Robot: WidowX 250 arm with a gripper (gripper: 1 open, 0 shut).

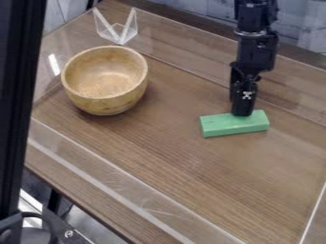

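Note:
My black gripper reaches down from the top right onto a flat green block, its tip at or just over the block's back edge. Whether it touches the block, and how its fingers stand, is hard to make out. A wooden bowl sits to the left, empty.
A clear plastic folded object lies at the back left of the wooden table. The front and middle of the table are clear. A black structure runs along the left edge of the view.

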